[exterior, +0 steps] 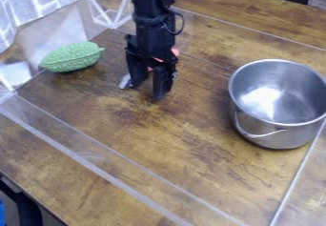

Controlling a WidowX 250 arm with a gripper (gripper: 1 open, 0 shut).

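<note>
The black robot gripper [149, 72] hangs down at the middle of the wooden table, its lower end at or just above the surface. A utensil with a silvery head and a pink-red handle lies partly hidden behind it, the handle [174, 53] showing at its right. Whether the fingers are open or shut on anything cannot be made out.
A green leaf-shaped item [71, 57] lies to the left. A large steel pot [274, 106] stands at the right. Clear plastic edging [102, 158] runs round the work area, with white fabric at the back left. The front middle of the table is clear.
</note>
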